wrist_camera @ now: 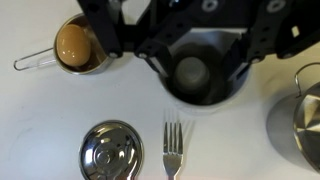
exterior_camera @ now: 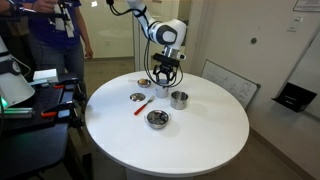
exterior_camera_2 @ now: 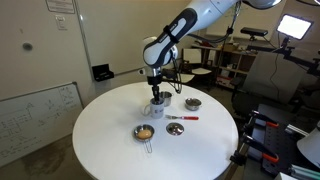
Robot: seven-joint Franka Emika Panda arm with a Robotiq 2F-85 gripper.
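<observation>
My gripper points down over the white mug [wrist_camera: 205,106], its fingers apart across the mug's mouth. A pale round shape [wrist_camera: 192,74] shows inside the white mug, between the fingers; whether it is a loose object or the mug's bottom is unclear. From the side, the gripper [exterior_camera_2: 156,97] is right at the rim of the mug [exterior_camera_2: 156,112], and the fingertips are hard to make out. In the other exterior view the mug [exterior_camera: 162,91] stands upright beneath the gripper [exterior_camera: 163,77].
Around the mug are a steel pot [exterior_camera: 179,101], a metal bowl [exterior_camera: 156,119], a red-handled fork [exterior_camera: 144,106], a round lid [wrist_camera: 111,152] and a small pan [exterior_camera_2: 145,132] holding a brown egg [wrist_camera: 73,45]. The table's front and right side are clear.
</observation>
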